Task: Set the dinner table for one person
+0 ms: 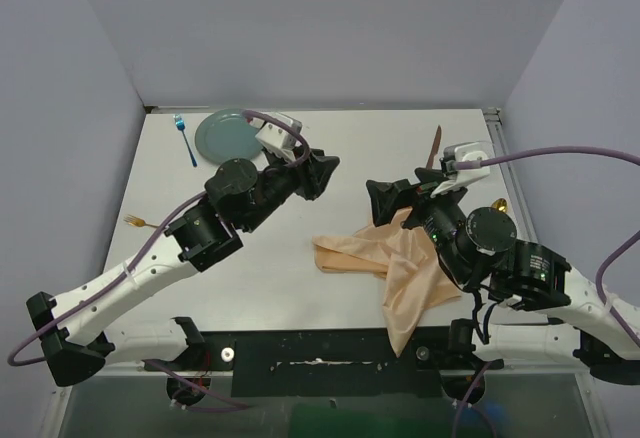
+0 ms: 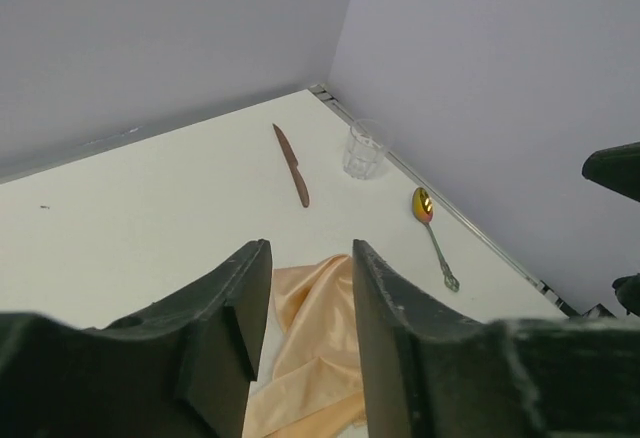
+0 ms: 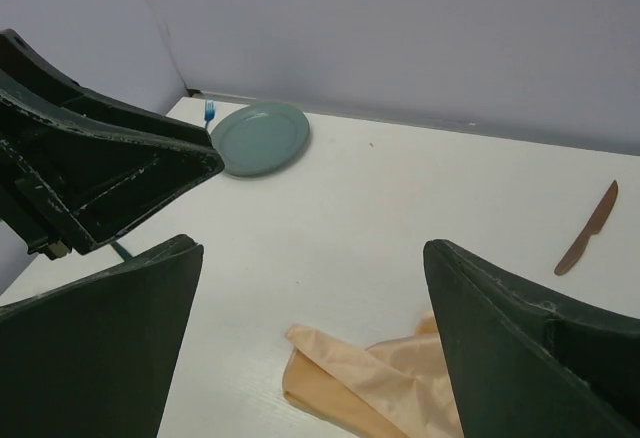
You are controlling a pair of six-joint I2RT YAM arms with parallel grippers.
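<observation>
A peach napkin (image 1: 400,268) lies rumpled at the table's front right, one corner over the front edge. My left gripper (image 1: 322,175) hangs above mid-table, open and empty. My right gripper (image 1: 380,203), also open and empty, is over the napkin's far side. At the back left rests a teal plate (image 1: 220,138), with a blue fork (image 1: 185,139) to its left. The left edge has a gold fork (image 1: 140,222). In the left wrist view a brown knife (image 2: 292,166), a clear glass (image 2: 366,148) and a gold spoon (image 2: 434,238) lie toward the right edge. My right arm hides the glass from above.
Grey walls (image 1: 310,33) enclose the back and both sides of the white table (image 1: 290,278). Bare surface spans the middle and front left. Both grippers stand fairly close together, the left one showing in the right wrist view.
</observation>
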